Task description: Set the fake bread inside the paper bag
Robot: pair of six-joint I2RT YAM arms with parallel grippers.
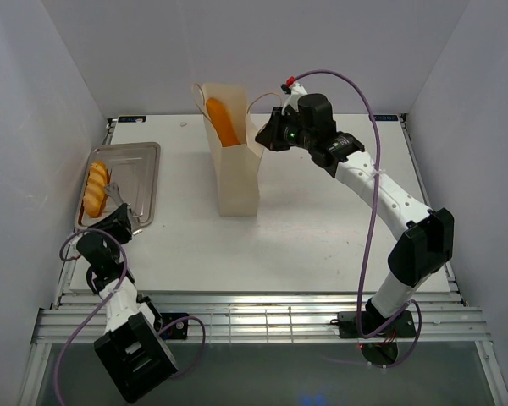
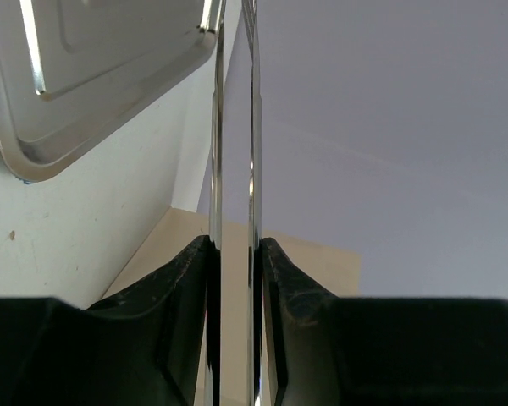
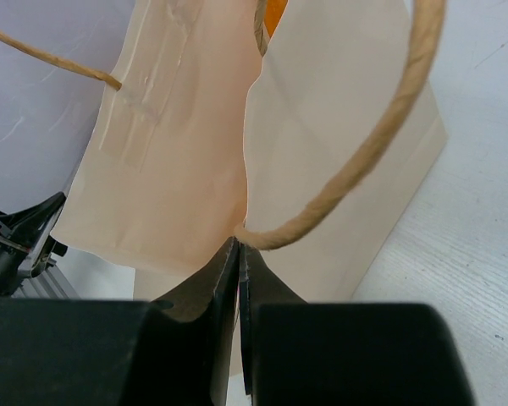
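Note:
A bread loaf lies on the left of the metal tray, with silver tongs beside it. My left gripper is at the tray's near edge; in the left wrist view the silver tongs' two long metal strips rise between its nearly closed fingers. The paper bag stands upright at the back centre with an orange loaf inside. My right gripper is shut on the bag's right upper edge, by a rope handle.
The white table is clear in front of the bag and to its right. Grey walls close in the sides and back.

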